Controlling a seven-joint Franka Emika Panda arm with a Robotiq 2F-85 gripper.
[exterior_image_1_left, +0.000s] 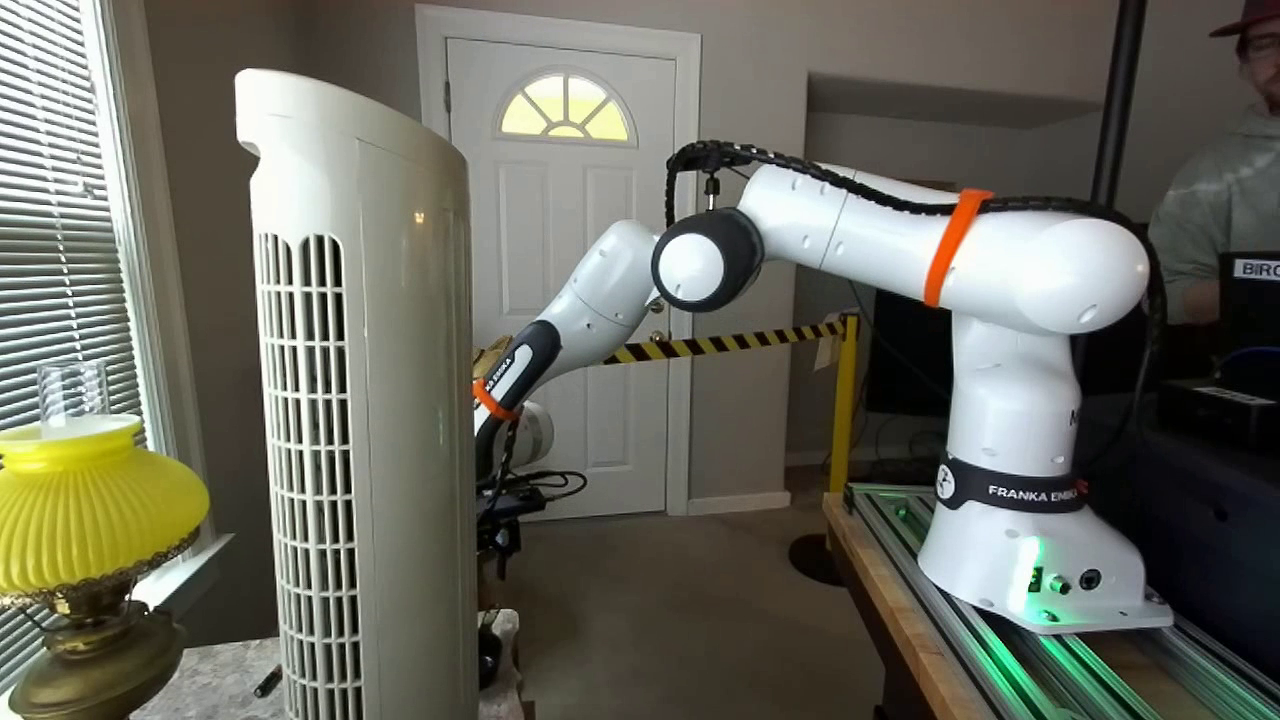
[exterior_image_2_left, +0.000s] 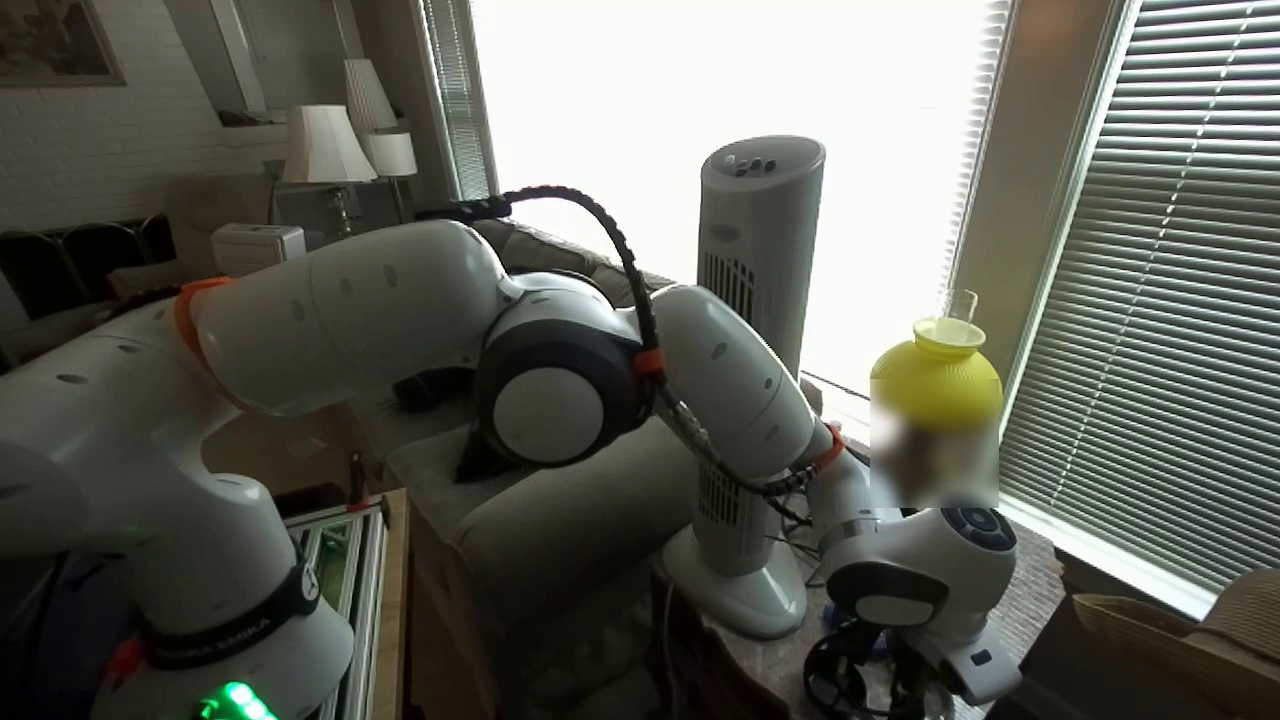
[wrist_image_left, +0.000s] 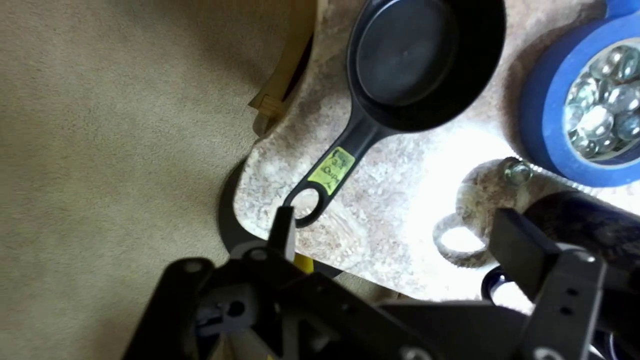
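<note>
In the wrist view my gripper is open, its fingers wide apart with nothing between them. A small black pan (wrist_image_left: 414, 57) lies on the stone-patterned tabletop, its handle with a yellow-green label (wrist_image_left: 332, 170) pointing toward the left finger (wrist_image_left: 282, 231). The handle's ring end appears beside that fingertip; whether they touch, I cannot tell. At the right is a blue tape roll (wrist_image_left: 543, 114) with clear marbles (wrist_image_left: 600, 114) inside its ring. One loose clear marble (wrist_image_left: 517, 172) lies by the roll. Beyond the right finger is a dark cylindrical object (wrist_image_left: 588, 234), partly covered.
The table's rounded edge runs close by the pan handle, with carpet (wrist_image_left: 120, 150) below. A tower fan (exterior_image_1_left: 414, 420) partly hides my hand in exterior view 1. A yellow-shaded lamp (exterior_image_2_left: 936, 374) stands near the window. Bare tabletop (wrist_image_left: 366, 240) shows between the fingers.
</note>
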